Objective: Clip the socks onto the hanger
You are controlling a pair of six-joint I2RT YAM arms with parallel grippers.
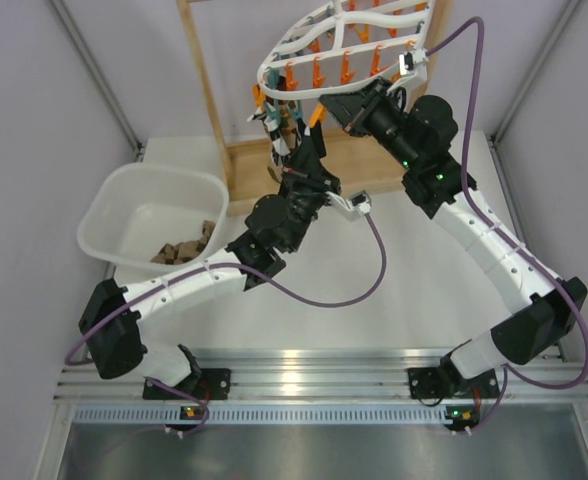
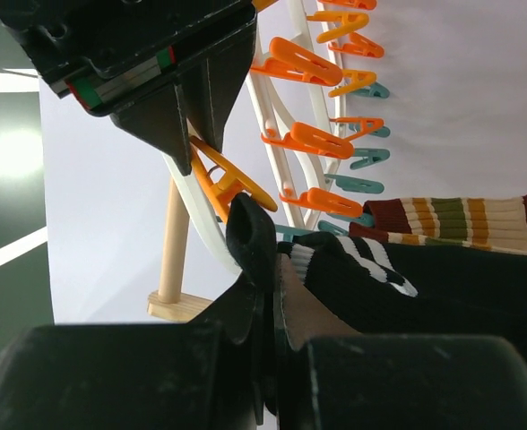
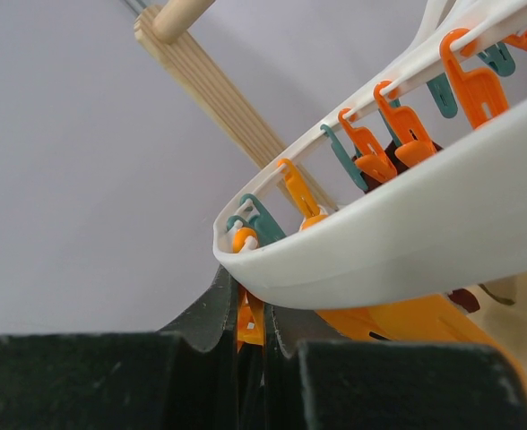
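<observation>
A white clip hanger (image 1: 394, 80) with orange and teal clips hangs at the top of the top view, socks dangling from it. My right gripper is shut on an orange clip (image 2: 228, 179) at the hanger's near edge. Just below, my left gripper is shut on a dark sock (image 2: 252, 242), whose raised tip reaches that orange clip; whether it is inside the clip I cannot tell. Striped socks (image 2: 452, 219) hang further along the hanger.
A white tray (image 1: 104, 220) with brown socks (image 1: 182, 250) stands at the left. The wooden stand (image 1: 204, 80) holds the hanger. The table's front and middle are clear.
</observation>
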